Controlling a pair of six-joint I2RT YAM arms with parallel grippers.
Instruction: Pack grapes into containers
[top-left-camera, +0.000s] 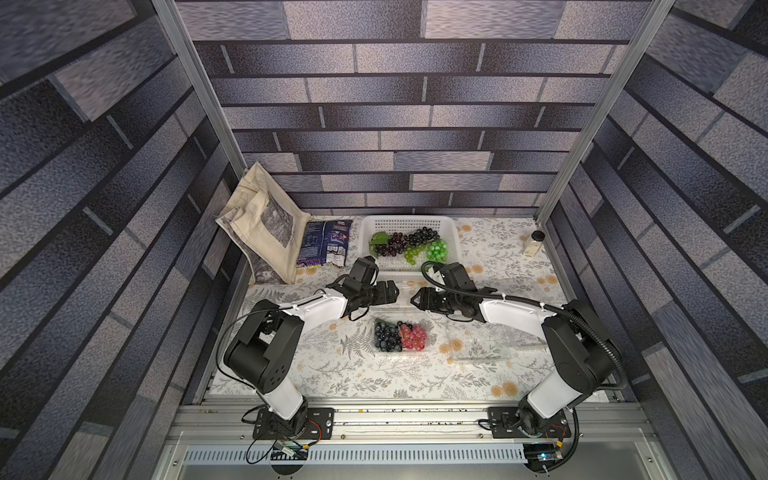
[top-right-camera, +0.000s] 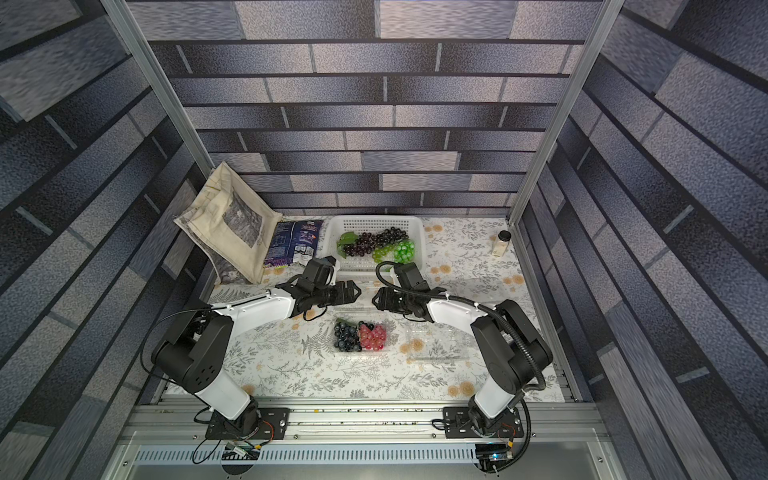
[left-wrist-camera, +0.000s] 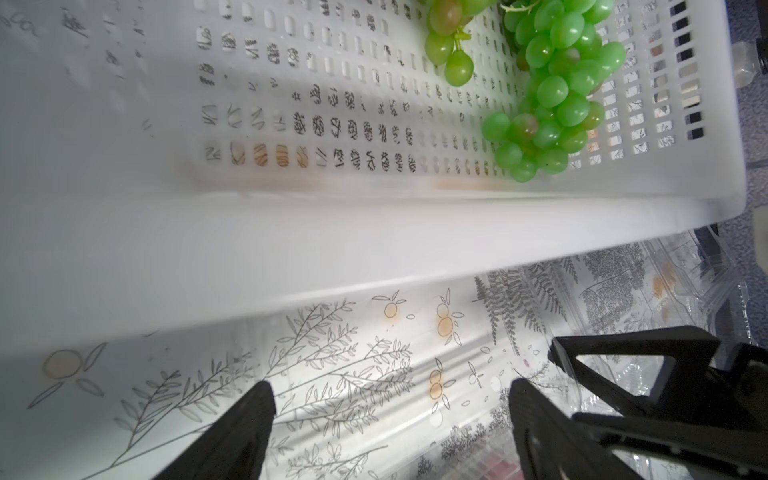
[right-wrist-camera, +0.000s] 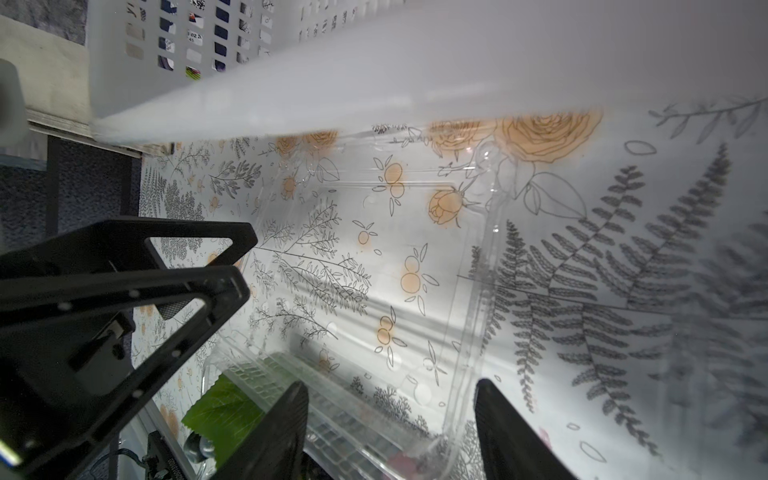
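At the back of the table a white perforated basket (top-left-camera: 365, 240) holds dark grapes (top-left-camera: 392, 243), a green bunch (top-left-camera: 436, 252) and yellow-green grapes (top-left-camera: 413, 254). In front, a clear container (top-left-camera: 402, 352) bears black grapes (top-left-camera: 387, 336) and red grapes (top-left-camera: 413, 337). Between basket and container, my left gripper (top-left-camera: 396, 291) and right gripper (top-left-camera: 417, 301) face each other with a small gap. Both are open and hold nothing. The right wrist view shows the clear open lid of the filled container (right-wrist-camera: 472, 320) on the cloth, close to the basket's front wall.
A canvas bag (top-left-camera: 268, 228) and a purple packet (top-left-camera: 325, 243) stand at the back left. A small dark-capped bottle (top-left-camera: 533, 243) is at the back right. More clear plastic (top-left-camera: 480, 353) seems to lie right of the filled container. The front left is free.
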